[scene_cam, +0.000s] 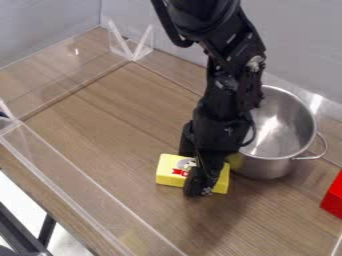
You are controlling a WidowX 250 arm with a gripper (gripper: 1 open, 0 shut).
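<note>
The black gripper [201,175] hangs low over a yellow box [173,172] with a red and white label, its fingers around the box's middle; whether they grip it I cannot tell. A steel pot [285,132] with handles stands just behind, partly hidden by the arm.
A red block [334,200] sits at the right edge. The wooden worktop [94,110] is clear on the left, bordered by transparent panels along the front left and back.
</note>
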